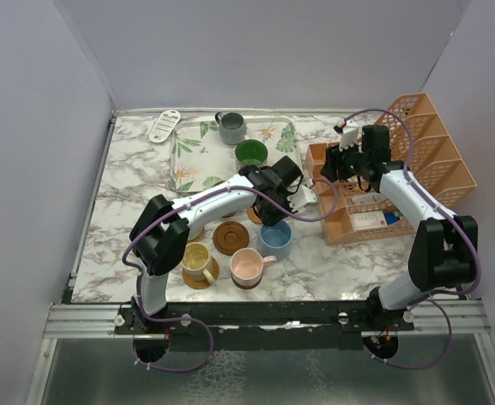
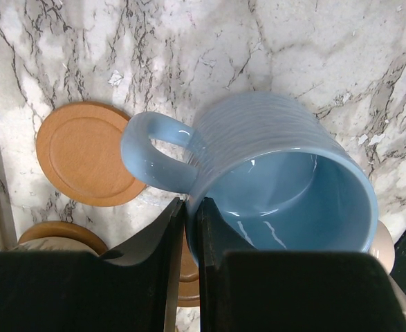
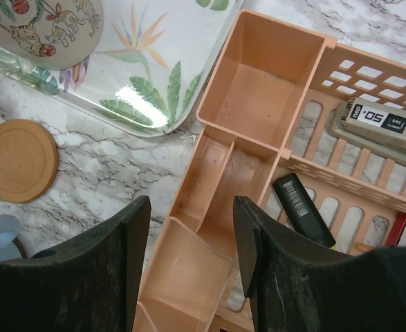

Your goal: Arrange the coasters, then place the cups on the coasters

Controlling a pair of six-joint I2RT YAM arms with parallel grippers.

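Note:
The blue cup (image 1: 276, 243) (image 2: 272, 194) is held up off the table at the front middle, its handle toward the upper left in the left wrist view. My left gripper (image 1: 271, 218) is shut on the cup's rim near the handle. A bare coaster (image 1: 231, 238) (image 2: 88, 153) (image 3: 19, 160) lies nearby, and another coaster is partly hidden under my left gripper. My right gripper (image 1: 341, 164) is open above the orange organiser, with nothing between its fingers.
Pink (image 1: 246, 267) and yellow (image 1: 196, 260) cups stand at the front. A tray (image 1: 195, 150) with green and grey cups is at the back. The organiser (image 1: 369, 228) fills the right side. Bare marble lies front right and far left.

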